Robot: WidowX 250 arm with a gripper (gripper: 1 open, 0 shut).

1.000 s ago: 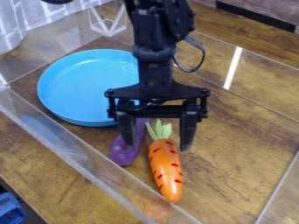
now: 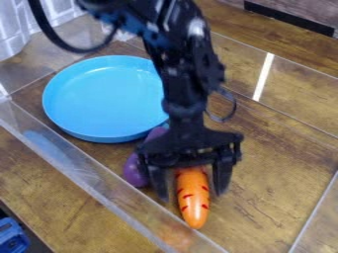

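Observation:
My black gripper [image 2: 188, 170] is low over an orange toy carrot [image 2: 195, 204], its fingers around the carrot's upper part; the motion blur hides whether they grip it. The carrot lies on the wooden surface, pointing toward the bottom of the view. A purple object [image 2: 133, 172], partly hidden by the gripper, lies just left of it.
A blue plate [image 2: 83, 99] sits at the upper left. A transparent wall edge [image 2: 79, 173] runs diagonally along the lower left. The wooden floor [image 2: 271, 148] to the right is clear.
The gripper has come down onto the carrot since one second ago, covering its green top and more of the purple object. The carrot has stayed about in place.

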